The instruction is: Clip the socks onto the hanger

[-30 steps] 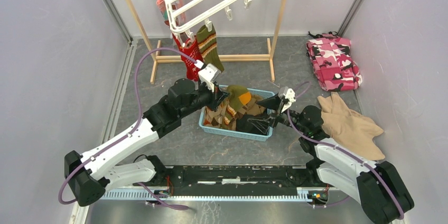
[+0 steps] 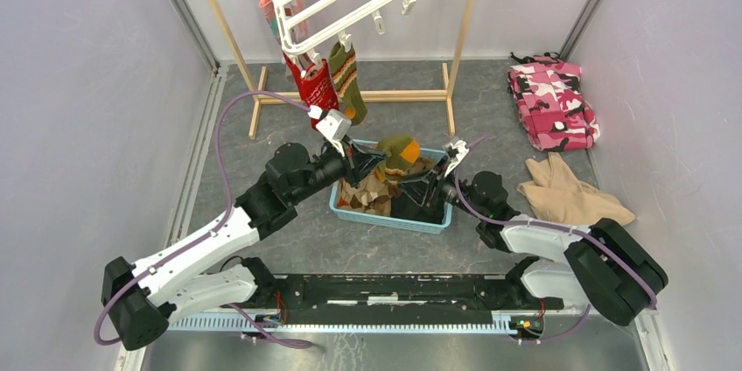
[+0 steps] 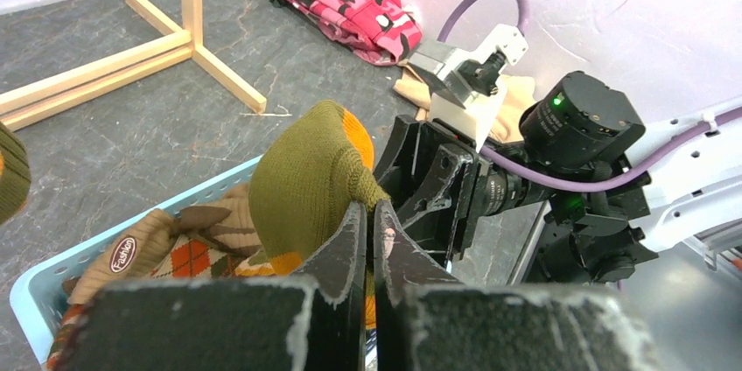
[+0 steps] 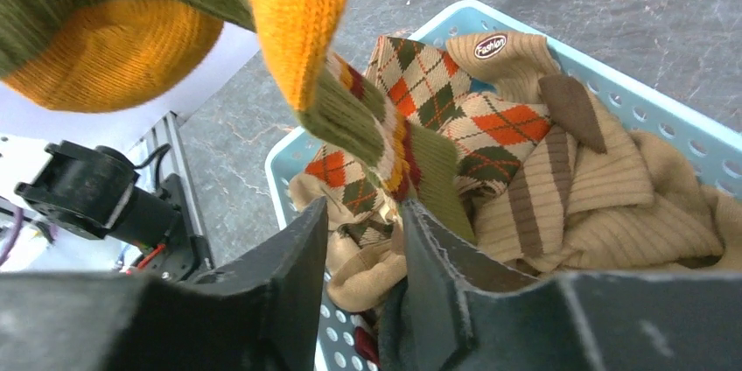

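Note:
An olive sock with orange heel and striped band hangs from my left gripper, which is shut on its upper part; in the right wrist view it dangles [image 4: 367, 126] over the basket. My right gripper is just beside the lower part of the sock, fingers apart. In the top view, a red sock [image 2: 311, 82] and a green sock [image 2: 346, 82] hang under the white hanger [image 2: 350, 21], which has several clips. The blue basket [image 2: 385, 224] holds brown and argyle socks.
A wooden stand [image 2: 402, 95] stands behind the basket. A pink camouflage bag [image 2: 551, 104] and a beige cloth [image 2: 569, 196] lie at the right. Grey floor is clear left of the basket.
The olive sock is higher and more stretched out from the pile. My right arm has moved left toward it; the left gripper has shifted slightly with the sock.

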